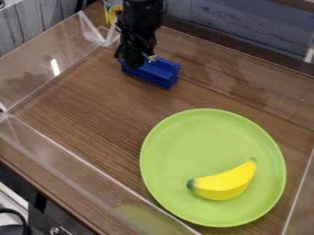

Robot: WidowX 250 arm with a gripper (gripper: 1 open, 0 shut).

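My black gripper [132, 57] is at the upper left, its tip over the left end of a blue block [159, 72] on the wooden table. It looks shut; whether anything is between its fingers is hidden. A toy banana [221, 182] lies on a green plate [196, 142] at the lower right.
A can [113, 13] stands at the back, partly behind the arm. Clear plastic walls edge the table [86, 119]. The middle and left of the tabletop are otherwise free.
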